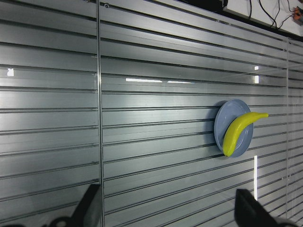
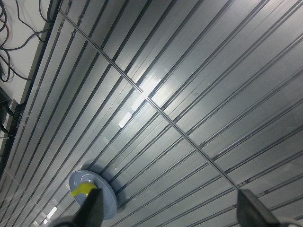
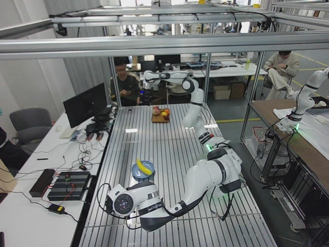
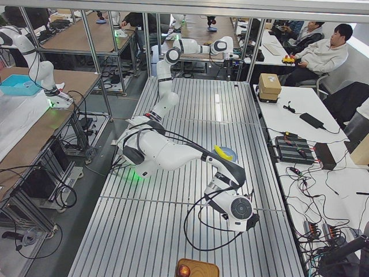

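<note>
A yellow banana (image 1: 239, 130) lies on a blue plate (image 1: 222, 137) on the slatted metal table (image 1: 156, 179). A wooden board (image 3: 160, 119) with several fruits stands at the table's far end in the camera left view. My left gripper is above the table, its dark fingertips wide apart with nothing between them; in that wrist view the plate lies right of centre. My right gripper is also above the table, fingertips apart and empty, with the plate at lower left of that view, partly behind a finger.
A white side desk (image 3: 31, 221) with a monitor, power boxes and cables runs along the table. An aluminium frame (image 3: 164, 43) spans overhead. Another bench (image 3: 308, 139) with a robot arm stands beside the table. The table around the plate is largely bare.
</note>
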